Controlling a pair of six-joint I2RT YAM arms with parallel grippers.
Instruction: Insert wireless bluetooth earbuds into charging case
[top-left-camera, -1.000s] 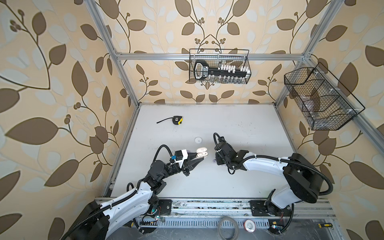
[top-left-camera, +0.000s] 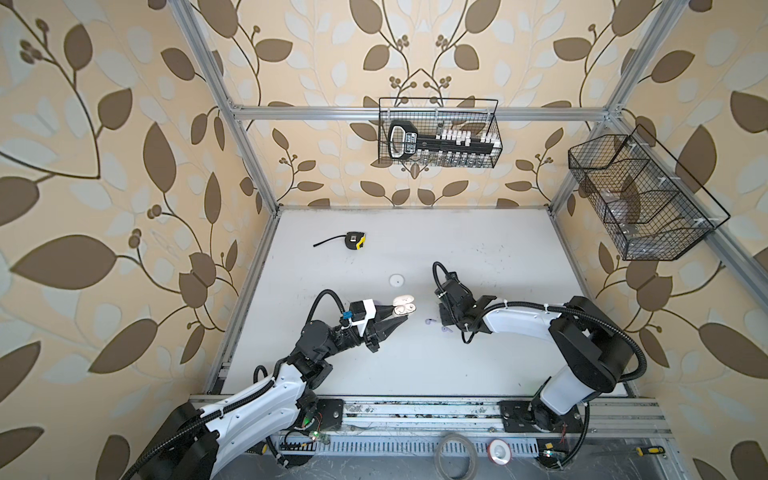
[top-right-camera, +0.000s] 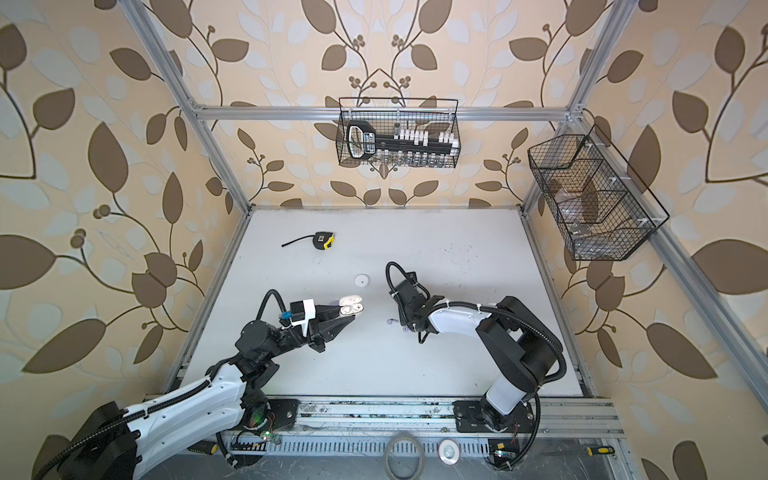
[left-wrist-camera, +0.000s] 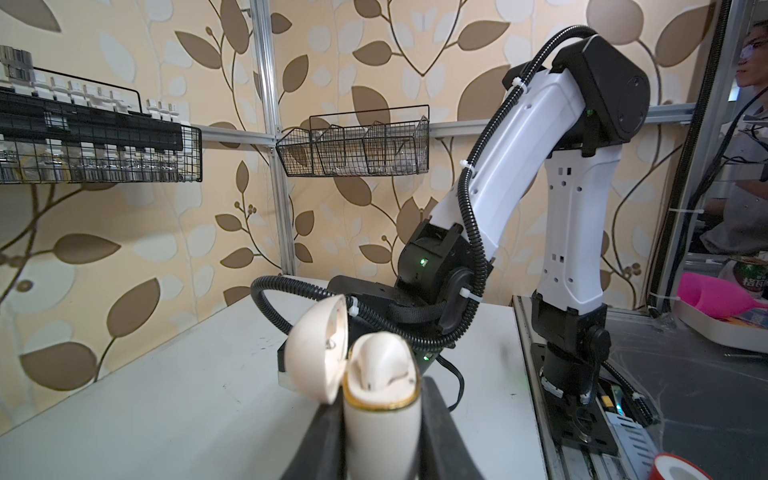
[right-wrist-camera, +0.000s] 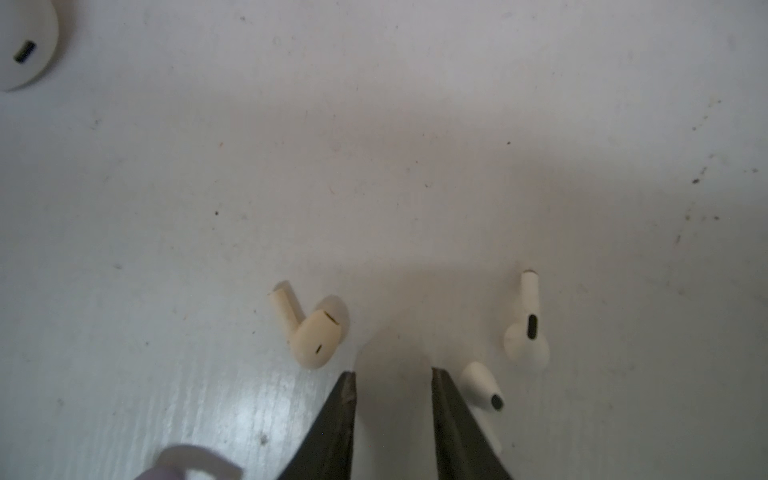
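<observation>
My left gripper is shut on the white charging case (left-wrist-camera: 382, 380), which is held upright above the table with its lid (left-wrist-camera: 316, 348) swung up. In the top left view the case (top-left-camera: 404, 309) sits at the left gripper's tips, left of the right arm. My right gripper points down at the table, its fingers parted with only bare surface between them. A white earbud (right-wrist-camera: 316, 339) lies to the left of the fingers. To their right are a second earbud (right-wrist-camera: 483, 385), close by the right finger, and a third (right-wrist-camera: 528, 328) farther out.
A white disc (top-left-camera: 397, 280) lies behind the case, and a tape measure (top-left-camera: 354, 240) is at the back left. Part of a purple item (right-wrist-camera: 160, 473) shows at the right wrist view's lower edge. The back right of the table (top-left-camera: 480, 236) is clear.
The right gripper shifted slightly to the right; its forearm swung inward from the right. More small items show on the table beside it. The left arm and case held still.
</observation>
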